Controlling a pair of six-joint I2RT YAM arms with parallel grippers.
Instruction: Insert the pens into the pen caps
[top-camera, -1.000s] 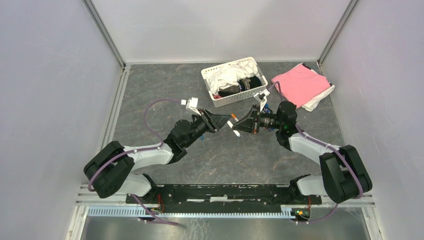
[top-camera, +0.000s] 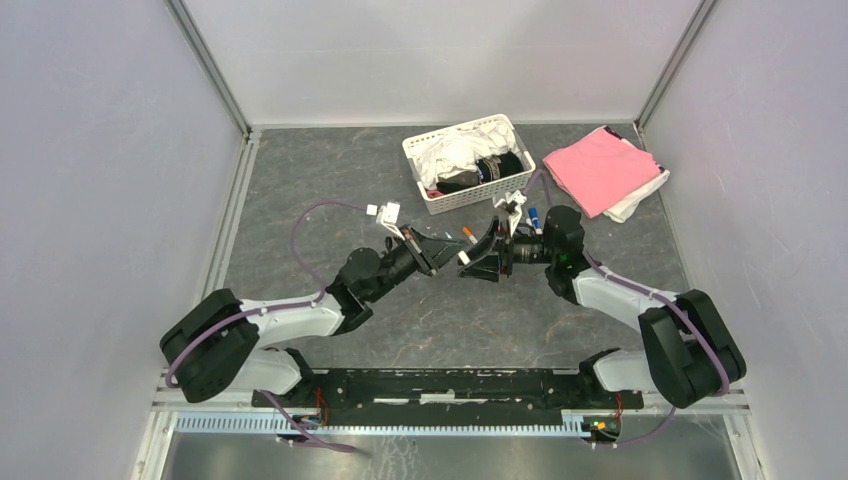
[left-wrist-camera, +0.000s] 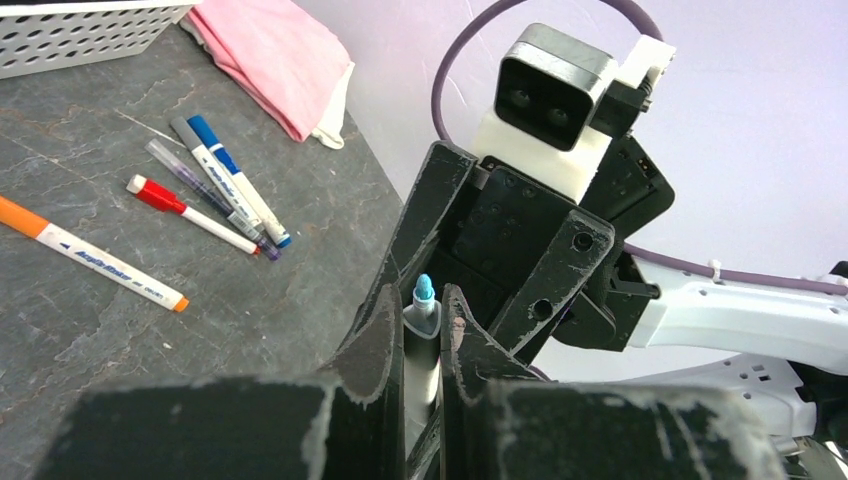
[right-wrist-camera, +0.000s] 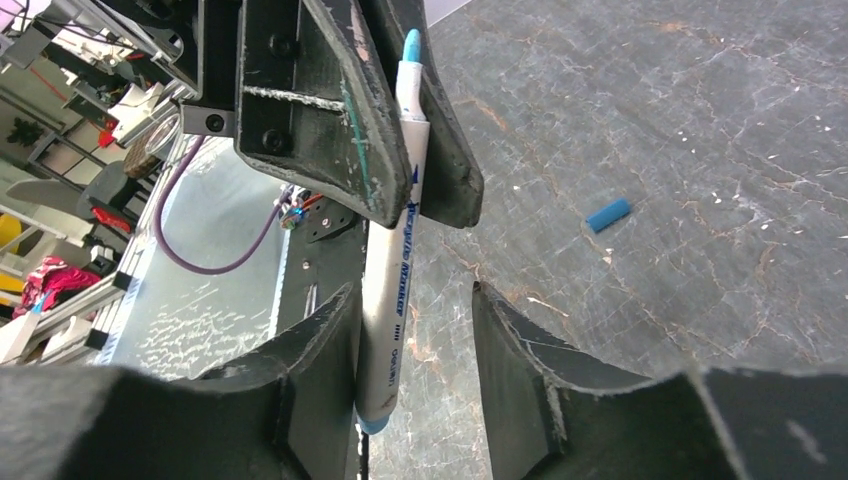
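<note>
A white marker with an uncovered light-blue tip stands upright between the grippers. My left gripper is shut on its upper part, the tip showing above the fingers. My right gripper is part open around the marker's lower end, close to its left finger. A blue cap lies on the table in the right wrist view. In the left wrist view lie an orange marker, a red marker and several blue, grey and purple pens.
A white basket of cloth and dark items stands at the back. Pink and white cloths lie at the back right. The table is bare at the front and left.
My left gripper has moved only slightly.
</note>
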